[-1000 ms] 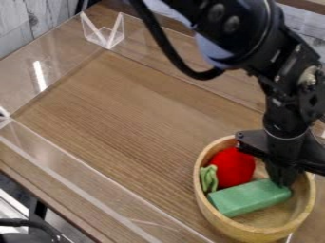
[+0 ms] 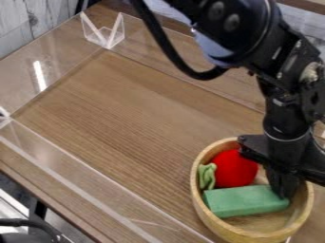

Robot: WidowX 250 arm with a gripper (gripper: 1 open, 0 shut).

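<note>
A wooden bowl (image 2: 223, 227) at the lower right holds a green block (image 2: 244, 200), a red round object (image 2: 235, 163) and a small pale green crumpled item (image 2: 207, 176). My black gripper (image 2: 290, 176) reaches down into the right side of the bowl. Its fingertips are largely hidden in shadow behind the gripper body, so I cannot see whether anything is between them.
The wooden table (image 2: 114, 123) is clear to the left of the bowl. Clear plastic corner pieces (image 2: 105, 30) stand at its back left edge. A dark cable lies at the lower left, off the table.
Over the last second the green block has swung to lie more level, and the bowl with its contents has shifted slightly left. The gripper has moved only a little.
</note>
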